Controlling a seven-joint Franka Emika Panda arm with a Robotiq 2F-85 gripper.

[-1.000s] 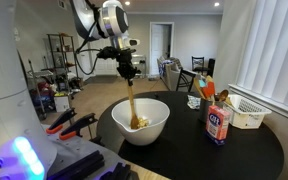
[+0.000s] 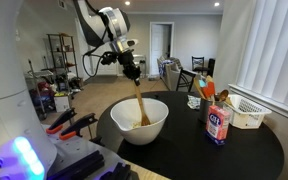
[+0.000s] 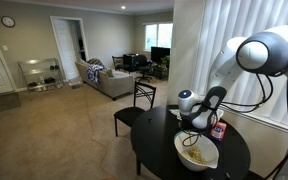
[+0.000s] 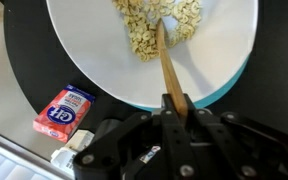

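Note:
A long wooden spoon (image 4: 170,72) is held in my gripper, which is shut on its handle. In the wrist view the spoon reaches down into a large white bowl (image 4: 94,45), its lower end among pale oat flakes (image 4: 142,35). From the side, the gripper (image 2: 137,80) hangs above the bowl (image 2: 124,117), and the spoon (image 2: 140,105) slants down inside it. The second exterior view shows the flakes (image 3: 195,156) lying on the bottom of the bowl.
On the black round table (image 2: 234,155), right of the bowl, stands a red-and-white carton (image 2: 217,122). Behind it are a dark utensil holder (image 2: 207,110) and a white basket (image 2: 247,112). The table's front right is clear.
My gripper has shifted slightly to the right with the spoon. The spoon's tilt has changed, and its lower end has moved right inside the bowl.

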